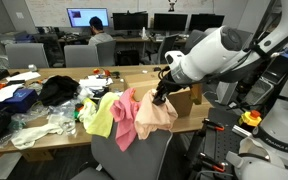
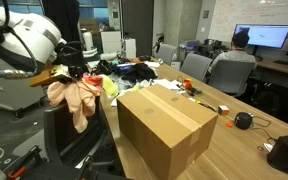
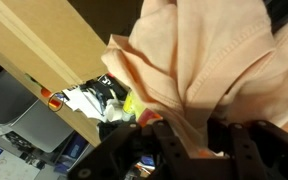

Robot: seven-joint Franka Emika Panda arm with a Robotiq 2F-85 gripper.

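Observation:
A peach cloth (image 1: 156, 115) hangs from my gripper (image 1: 162, 94) above the back of a dark chair (image 1: 134, 158). In the wrist view the gripper is shut on this cloth (image 3: 199, 55), which fills much of the picture and bunches between the fingers. A pink cloth (image 1: 125, 118) and a yellow cloth (image 1: 101, 115) lie over the chair back, left of the peach one. Exterior view 2 shows the peach cloth (image 2: 76, 98) hanging in loose folds beside the chair (image 2: 69, 135); whether its lower end touches the chair I cannot tell.
A large cardboard box (image 2: 166, 128) stands on the table close to the chair. Clothes and small items, among them a white cloth (image 1: 34, 133), crowd the table's left part. A person (image 1: 97, 32) sits at the back. Bare tabletop (image 2: 246, 150) shows right of the box.

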